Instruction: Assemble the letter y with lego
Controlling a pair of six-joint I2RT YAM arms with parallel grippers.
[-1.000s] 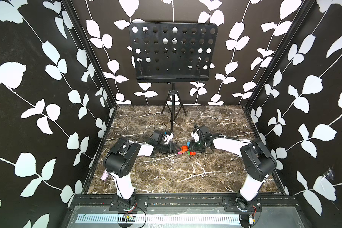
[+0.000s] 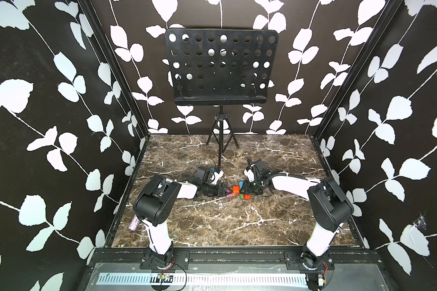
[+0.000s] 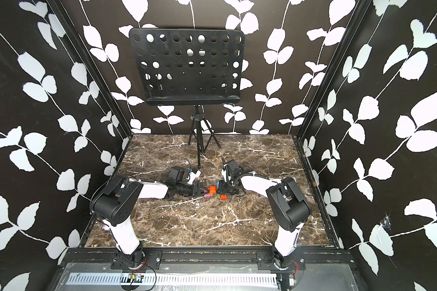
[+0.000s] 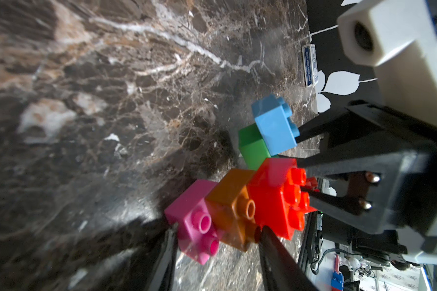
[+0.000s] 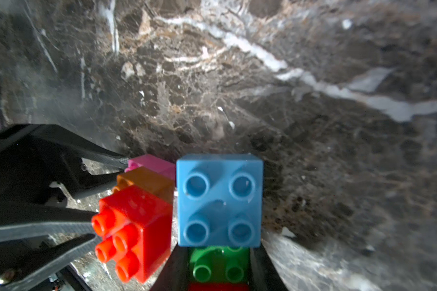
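At the centre of the marble floor my two grippers face each other over the bricks. In the left wrist view, a pink brick (image 4: 189,203), an orange brick (image 4: 223,194) and a red brick (image 4: 272,189) form a row, with my left gripper part open around its pink and orange end. Beside them, a light blue brick (image 5: 220,198) sits on a green brick (image 5: 218,257), with red below. My right gripper is shut on the green brick, at the bottom of the right wrist view.
A black music stand (image 2: 221,68) stands at the back. Open floor (image 2: 242,223) lies in front of the bricks. Both arms reach in from the front corners, and the patterned walls bound the space on the sides.
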